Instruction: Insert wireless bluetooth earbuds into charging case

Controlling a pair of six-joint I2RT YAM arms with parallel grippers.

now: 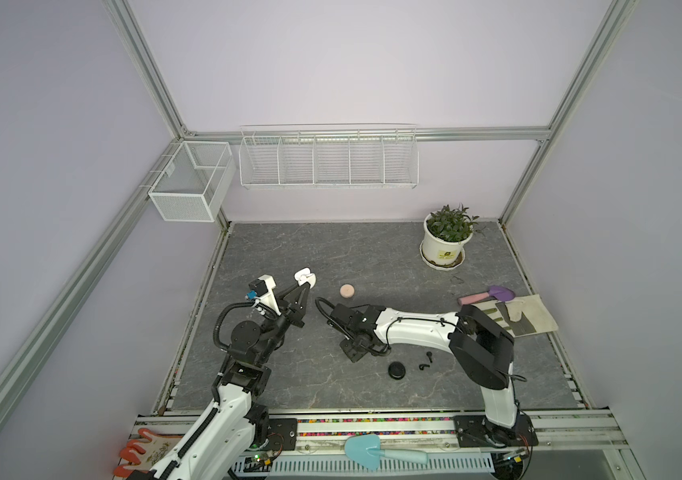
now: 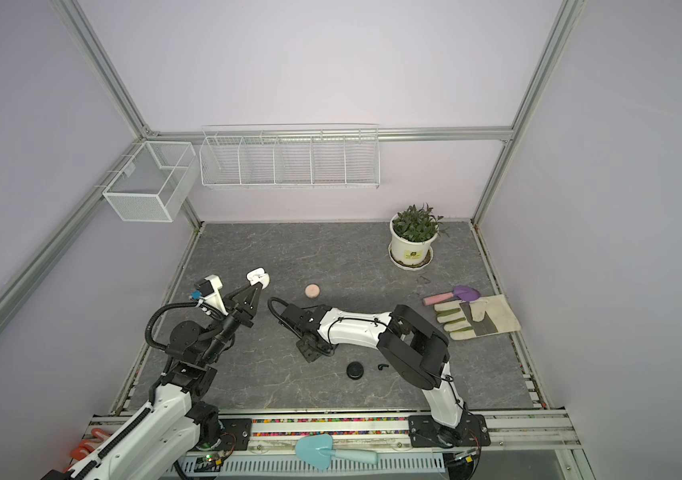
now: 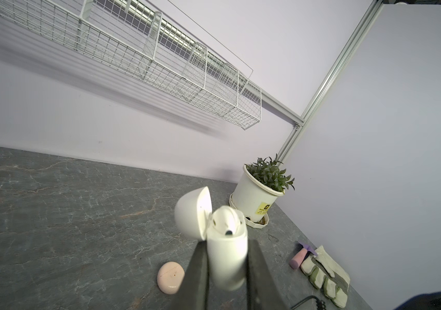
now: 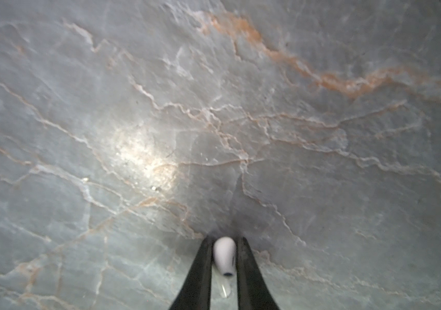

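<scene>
My left gripper is shut on a white charging case, held up over the left part of the table. Its rounded lid stands open to the left. In the case's mouth there is a domed white shape with dark spots; I cannot tell whether it is a seated earbud. My right gripper points down over the grey table, shut on a white earbud whose dark-tipped end faces the bottom of the right wrist view. The earbud is hidden behind the arm in both top views, apart from the case.
A pink round case lies between the arms. Near the front are a black round case and small black earbuds. A potted plant, a trowel and a glove occupy the right side. The back left is clear.
</scene>
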